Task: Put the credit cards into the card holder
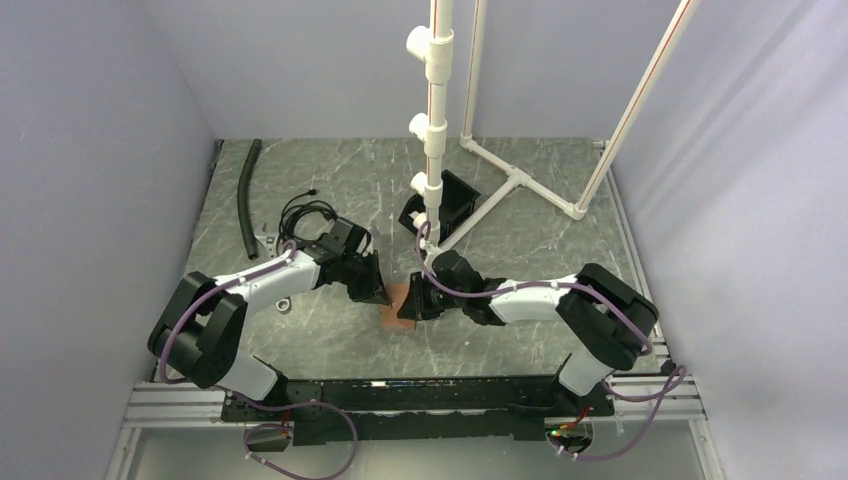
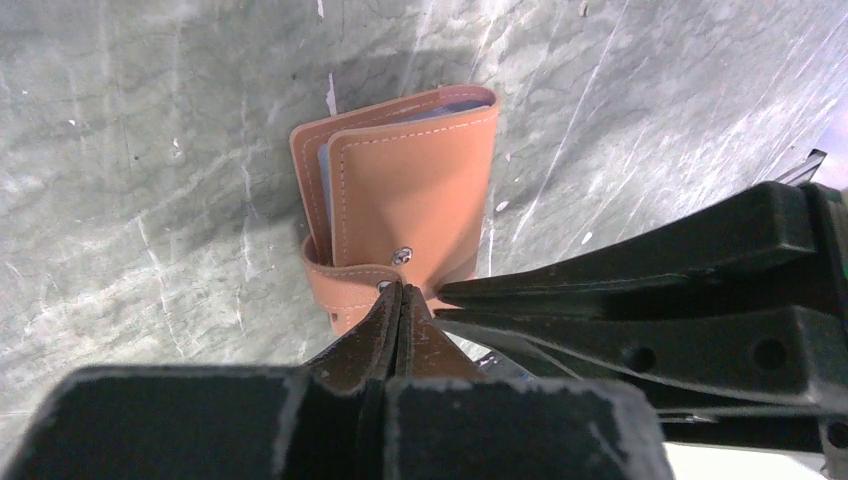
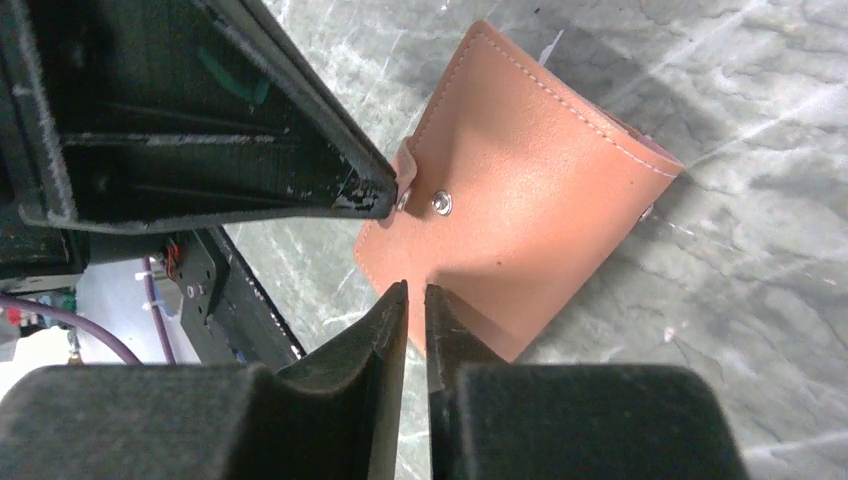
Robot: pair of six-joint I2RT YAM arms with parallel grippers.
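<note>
A tan leather card holder (image 2: 420, 190) with stitched edges and snaps lies on the grey surface between both grippers, something pale showing between its flaps. In the left wrist view my left gripper is shut, its tips at the holder's strap by a snap. My right gripper has its tips low over the holder's body (image 3: 540, 170), close together; whether anything is between them is unclear. From the top, the left gripper (image 1: 385, 298) and right gripper (image 1: 408, 308) nearly meet over the holder. Separate credit cards cannot be made out.
A black bin (image 1: 455, 200) stands behind a white pipe frame (image 1: 520, 180) at the back. Coiled cable (image 1: 305, 210), a black tube (image 1: 246, 200) and metal tools lie at the left. The surface at right front is clear.
</note>
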